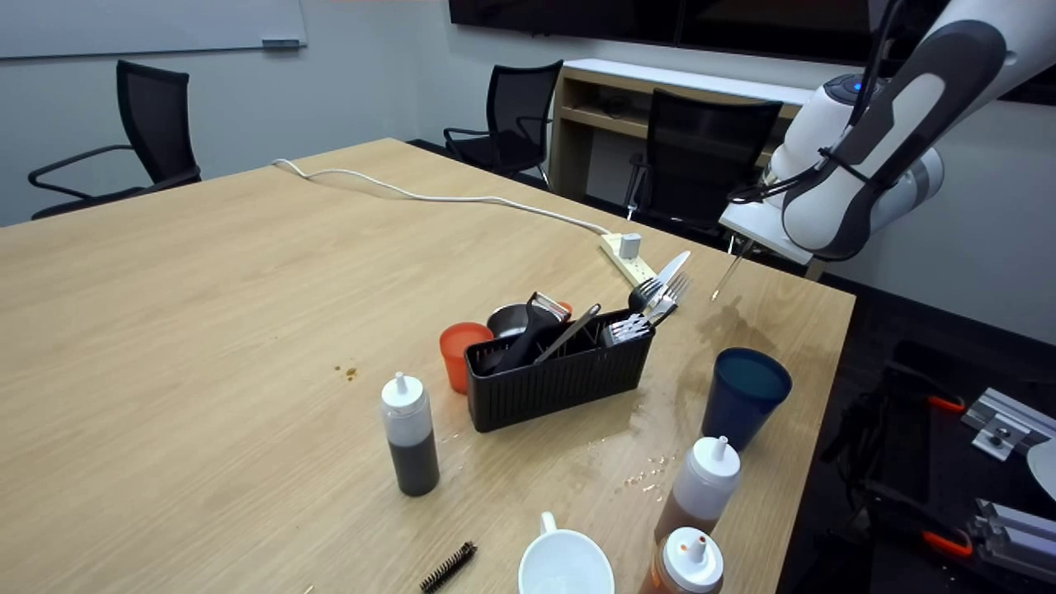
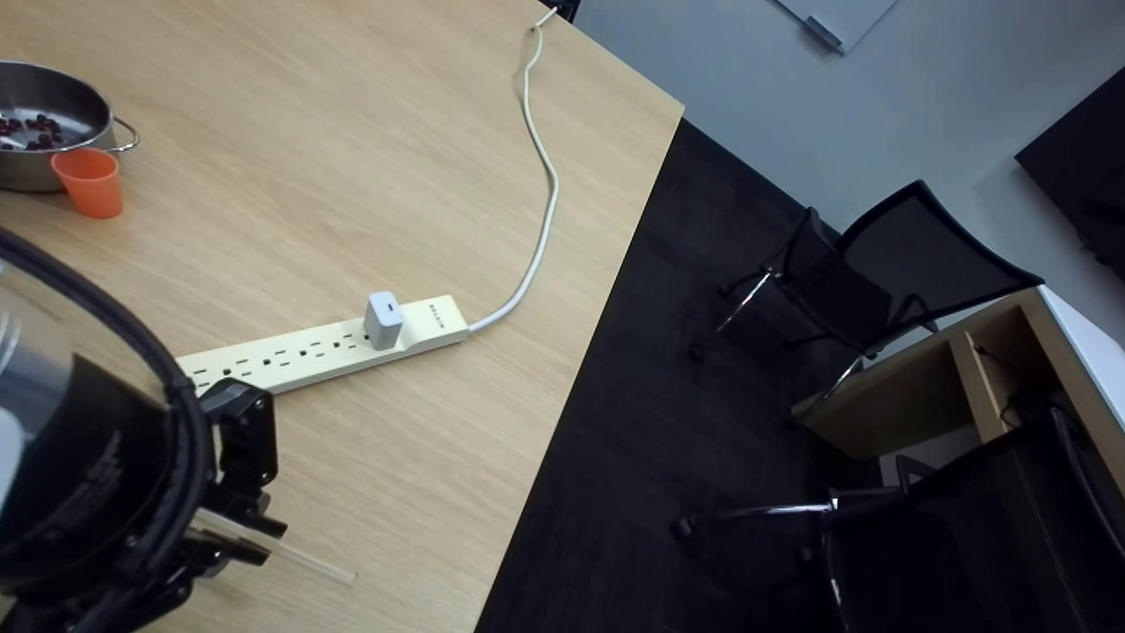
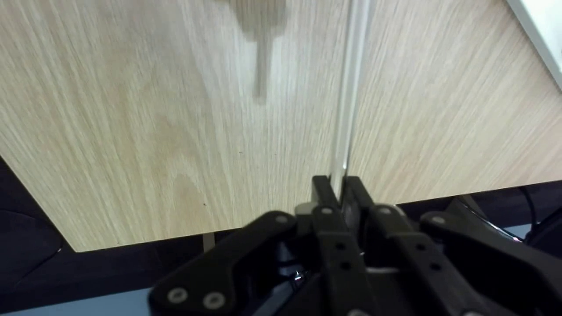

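Note:
My gripper is shut on a thin, pale, see-through stick or straw point(image 3: 350, 79), which runs up the wrist view from between the black fingertips. In exterior view 2 the gripper point(image 2: 265, 539) shows at the lower left, with the straw point(image 2: 311, 563) sticking out past its fingers over bare table. Seen from exterior view 1, the straw point(image 1: 728, 278) slants down under the arm's white plate point(image 1: 767, 229) near the far right of the table. Its lower end looks raised off the wood, and the fingers there are mostly hidden.
A power strip point(image 2: 306, 357) lies close to the gripper. A black basket point(image 1: 554, 381) of utensils, a dark blue cup point(image 1: 747, 391), several squeeze bottles and a white mug point(image 1: 565, 566) stand nearer the camera. The table's left half is largely clear.

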